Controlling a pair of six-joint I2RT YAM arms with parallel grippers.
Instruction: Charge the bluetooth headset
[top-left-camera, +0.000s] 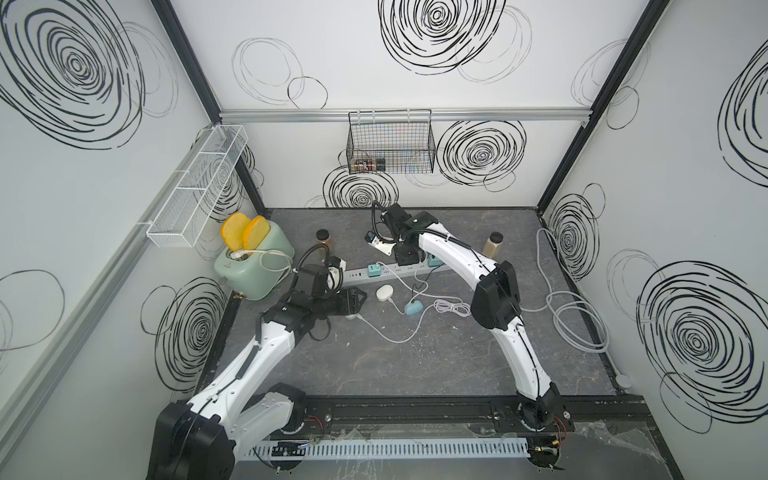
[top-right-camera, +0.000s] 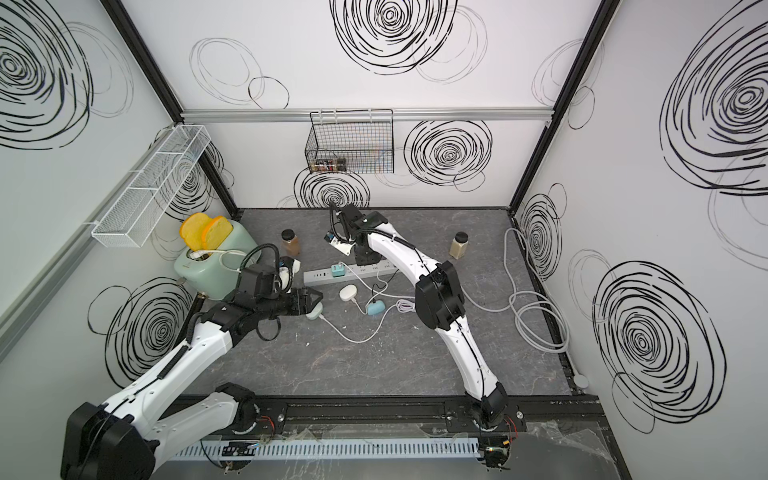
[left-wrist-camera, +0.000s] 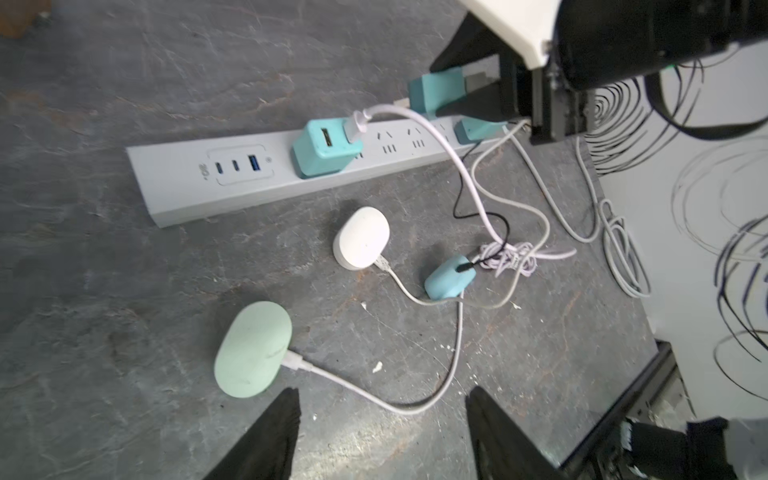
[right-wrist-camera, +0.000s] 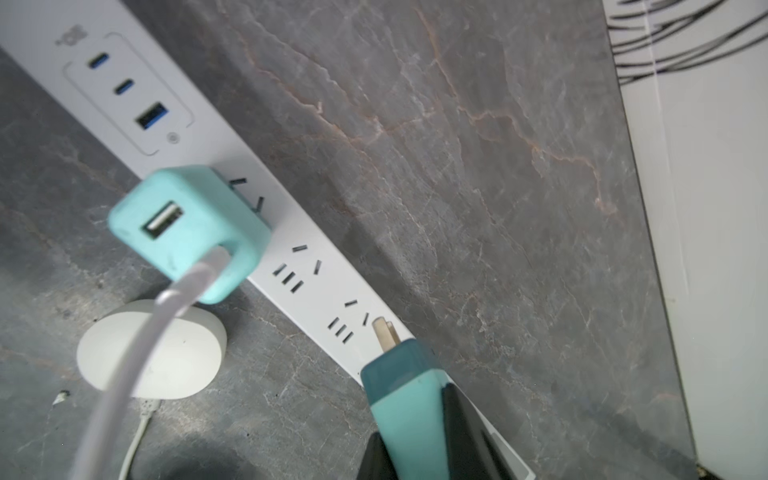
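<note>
My right gripper is shut on a teal charger (right-wrist-camera: 408, 420) whose bare metal prongs (right-wrist-camera: 386, 333) point out over the power strip (right-wrist-camera: 316, 276). The held charger is not in the strip. In the left wrist view, one teal adapter (left-wrist-camera: 326, 148) sits in the strip with a white cable, and another adapter (left-wrist-camera: 477, 128) is partly hidden behind my right gripper. A green earbud case (left-wrist-camera: 253, 349), a white case (left-wrist-camera: 361, 238) and a blue case (left-wrist-camera: 450, 278) lie on the table, each with a cable end at it. My left gripper hangs open, empty, near the green case.
A coiled white cord (top-left-camera: 572, 324) lies on the right. Two jars (top-left-camera: 324, 238) stand toward the back, and a green toaster (top-left-camera: 254, 260) is at the left. Thin cables cross the table in front of the strip. The front of the table is clear.
</note>
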